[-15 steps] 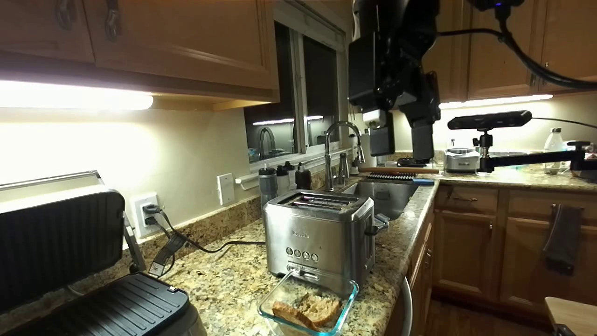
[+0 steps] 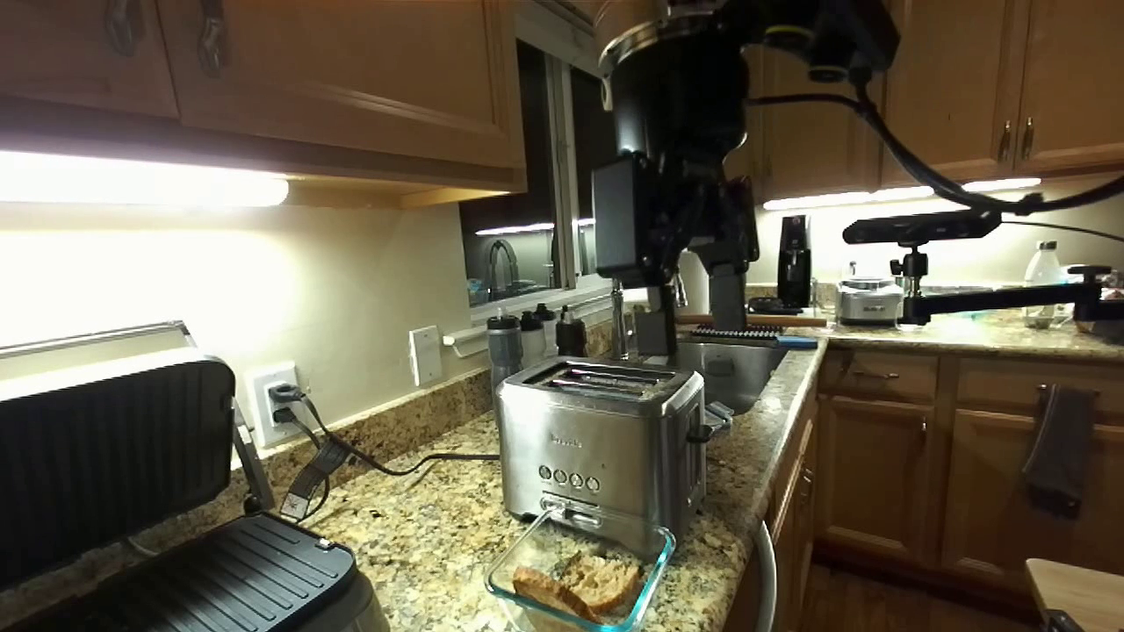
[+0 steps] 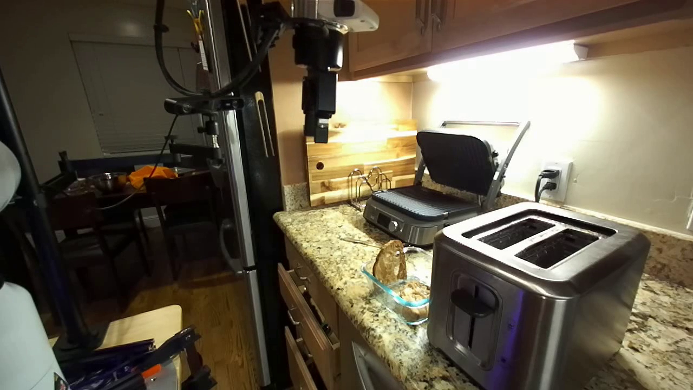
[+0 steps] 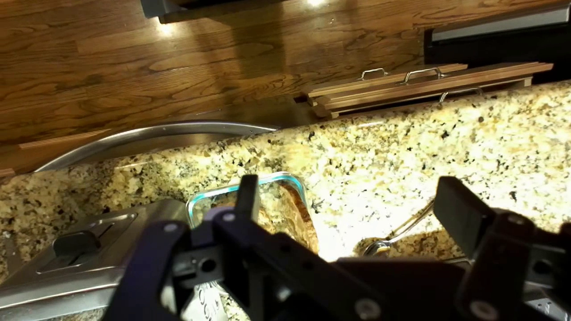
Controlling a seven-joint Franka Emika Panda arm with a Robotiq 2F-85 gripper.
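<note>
Two slices of bread (image 2: pixel 601 581) lie in a clear glass container (image 2: pixel 659 563) in front of the steel toaster (image 2: pixel 590 453); one slice (image 3: pixel 390 262) leans up against the container's side. Both slots on top of the toaster (image 3: pixel 539 299) look empty in the second exterior view. High above the counter hangs my gripper (image 2: pixel 692 321), open and empty. In the wrist view the gripper has its fingers wide apart, and the near parts of the gripper cover some of the container (image 4: pixel 278 177) and bread (image 4: pixel 293 214).
An open contact grill (image 3: pixel 422 208) stands beyond the container, with a metal utensil (image 4: pixel 396 233) on the counter near it. The toaster's cord (image 2: pixel 406 467) runs to the wall outlet. Drawers (image 3: pixel 308 305) stand open below the counter edge. Overhead cabinets (image 2: pixel 348 84) line the wall.
My gripper has moved left and somewhat lower in the first exterior view, now in front of the toaster and higher than it. Bread, container and toaster have not moved.
</note>
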